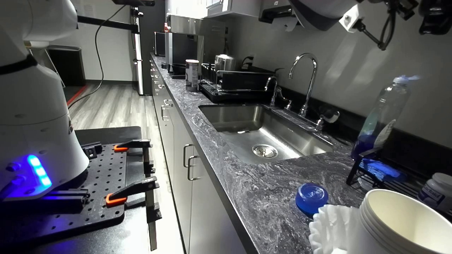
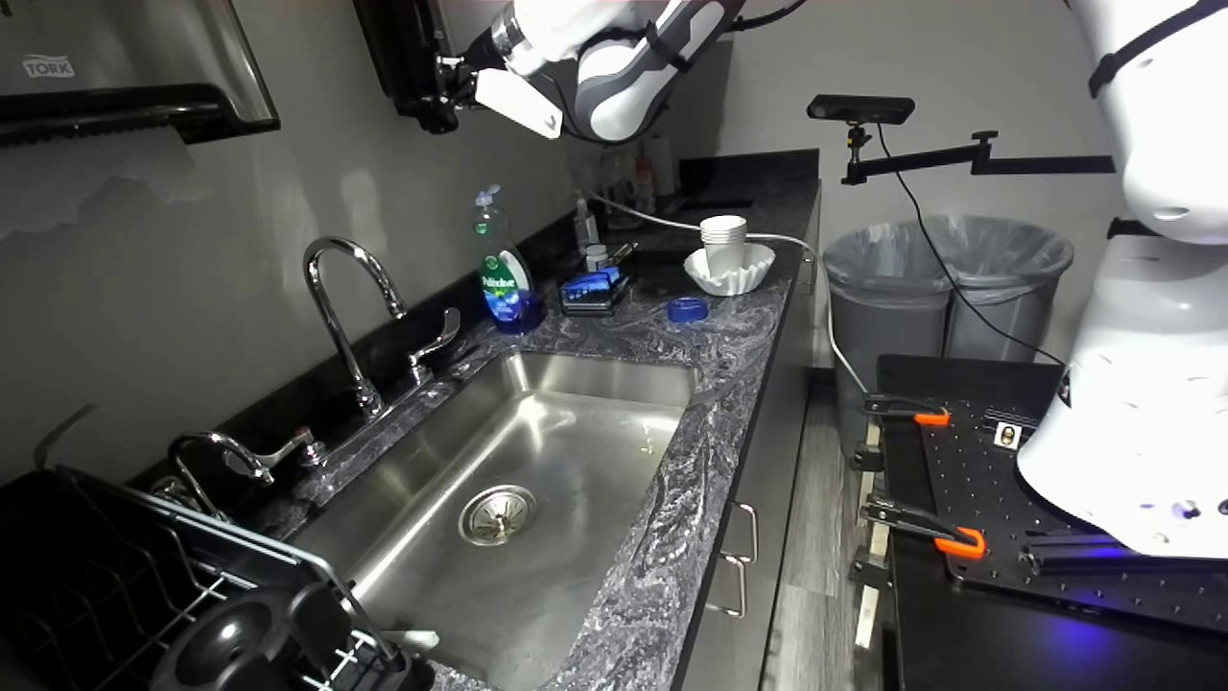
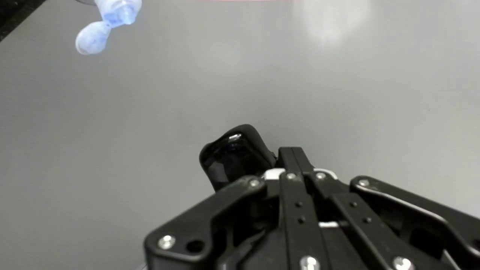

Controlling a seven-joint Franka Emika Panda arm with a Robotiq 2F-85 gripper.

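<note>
My gripper is shut, and nothing shows between its fingers. It points at the grey wall in the wrist view, with a glossy black object [image 3: 234, 155] just left of the fingertips. Exterior view 2 has the gripper [image 2: 446, 92] high up, right beside a black wall-mounted fixture [image 2: 397, 52]. Whether they touch, I cannot tell. At the top right of exterior view 1, part of the gripper [image 1: 404, 10] appears left of a black fixture [image 1: 436, 17]. A clear dish soap bottle [image 2: 501, 271] with blue liquid stands below on the counter, its cap [image 3: 92, 38] flipped open.
The counter [image 1: 262, 199] holds a blue lid [image 1: 311, 198], stacked white cups [image 2: 722, 242] in a fluted white bowl [image 2: 743, 276], and a black caddy [image 2: 593, 288]. Left of these in exterior view 2 are the empty sink [image 2: 576, 484], faucet [image 2: 334, 299] and dish rack [image 2: 207, 553].
</note>
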